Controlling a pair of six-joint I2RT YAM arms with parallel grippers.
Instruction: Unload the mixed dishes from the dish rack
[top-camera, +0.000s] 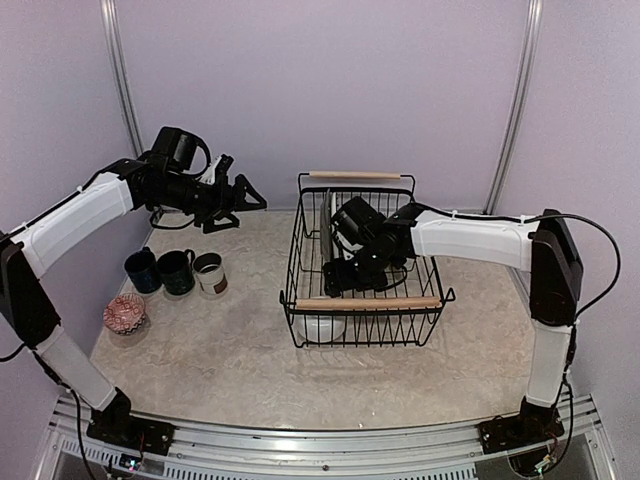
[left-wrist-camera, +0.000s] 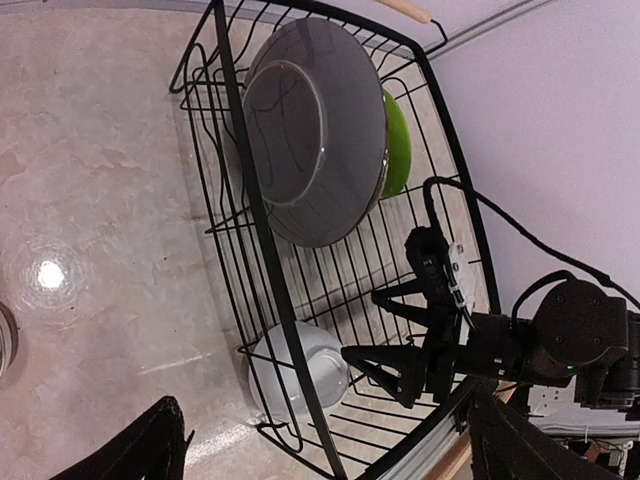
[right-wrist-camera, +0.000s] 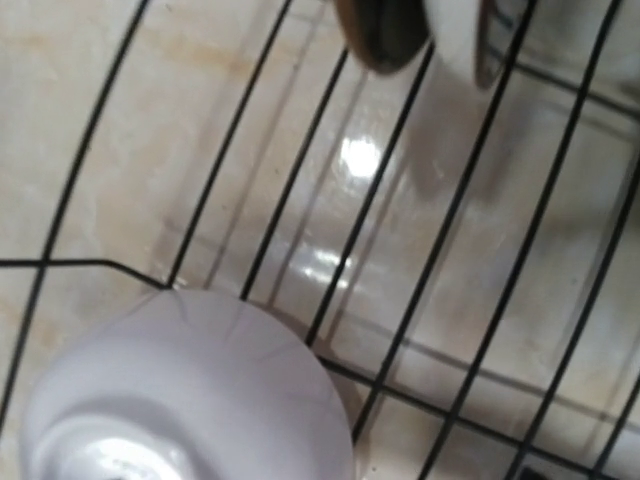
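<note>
The black wire dish rack (top-camera: 369, 304) holds standing plates, including a grey plate (left-wrist-camera: 315, 140) and a green plate (left-wrist-camera: 397, 145). A white bowl (right-wrist-camera: 185, 380) lies upside down at the rack's near left corner. My right gripper (top-camera: 338, 277) is inside the rack over that bowl, its fingers apart with nothing seen between them. My left gripper (top-camera: 236, 208) hangs open in the air left of the rack, high above the counter.
Two dark mugs (top-camera: 175, 272), a light mug (top-camera: 210, 275) and a red patterned bowl (top-camera: 125, 312) stand on the left of the counter (top-camera: 220, 370). The front and right of the counter are clear.
</note>
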